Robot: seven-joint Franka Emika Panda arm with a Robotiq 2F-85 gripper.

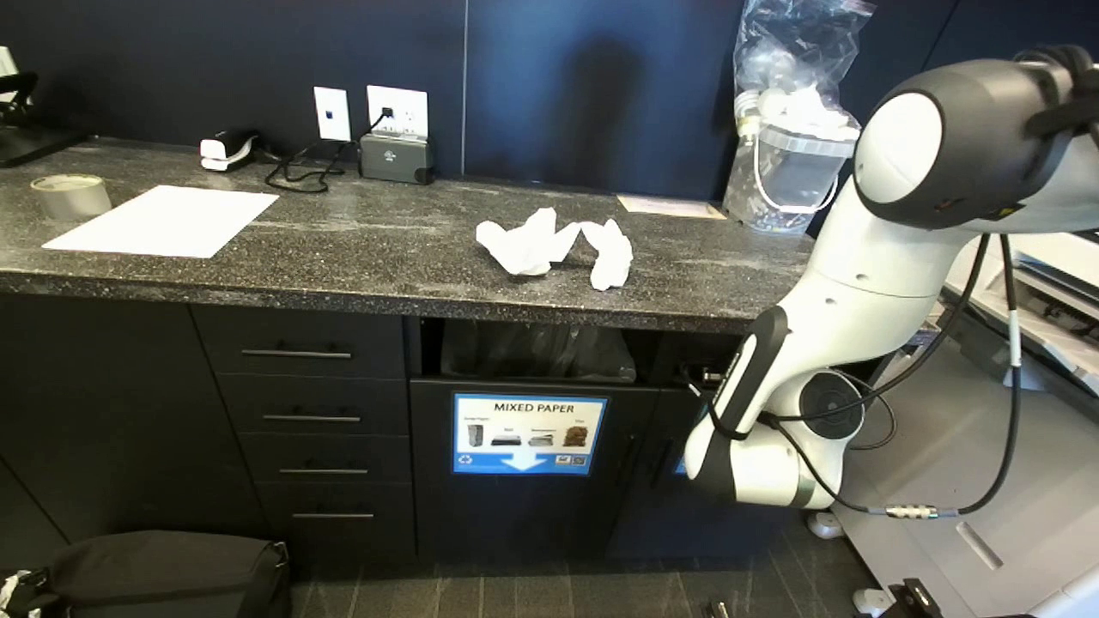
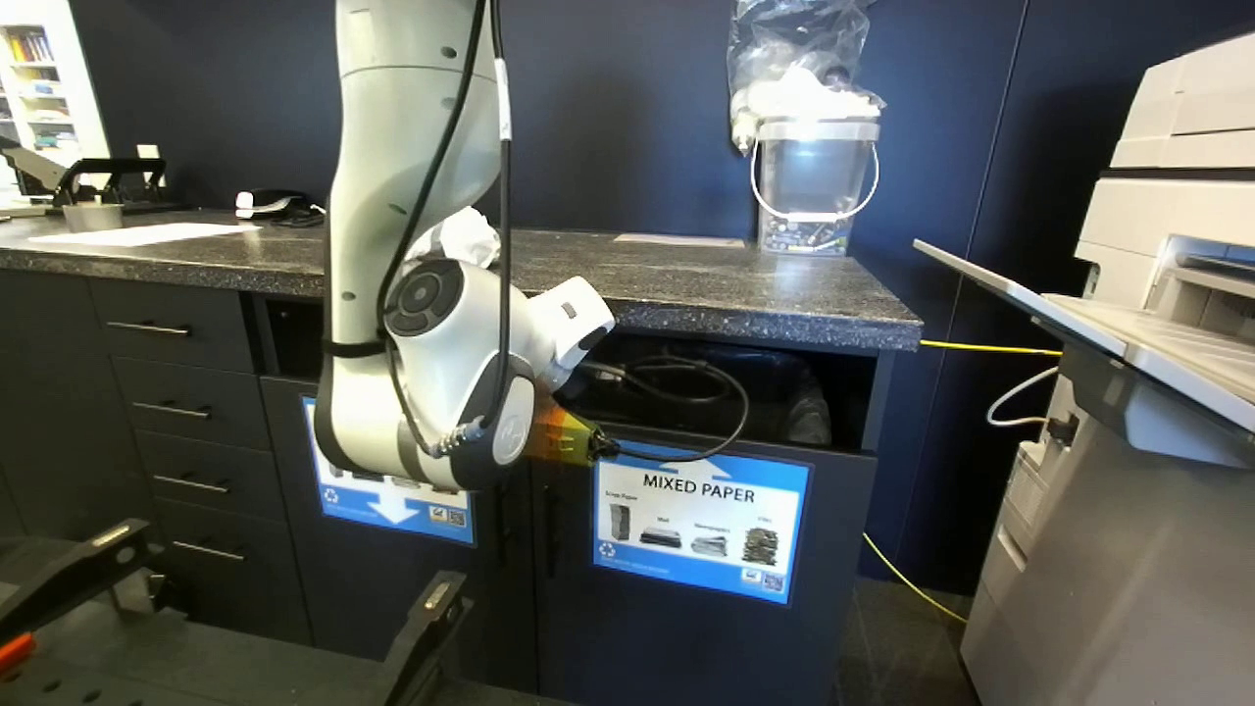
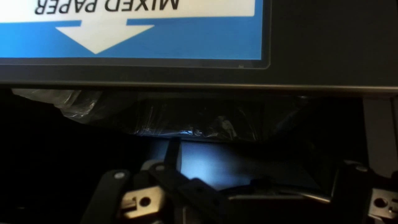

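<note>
My gripper is open in the wrist view, its dark fingers (image 3: 173, 153) wide apart with nothing visible between them. It faces the shadowed opening above a cabinet front, where a clear plastic liner (image 3: 194, 123) hangs inside. Exterior view 2 has the orange and yellow hand (image 2: 565, 435) at the left end of that opening, just above the right-hand mixed paper sign (image 2: 706, 518); its fingertips are hard to make out there. In exterior view 1 the arm conceals the gripper. Crumpled white paper (image 1: 527, 244) and a second crumpled piece (image 1: 610, 254) rest on the counter.
On the dark counter (image 1: 381, 242) are a flat white sheet (image 1: 165, 221), a tape roll (image 1: 70, 196), a stapler (image 1: 228, 150) and a clear bucket (image 1: 783, 175). Another lined bin opening (image 1: 536, 350) lies left of the arm. A printer (image 2: 1165, 329) stands right.
</note>
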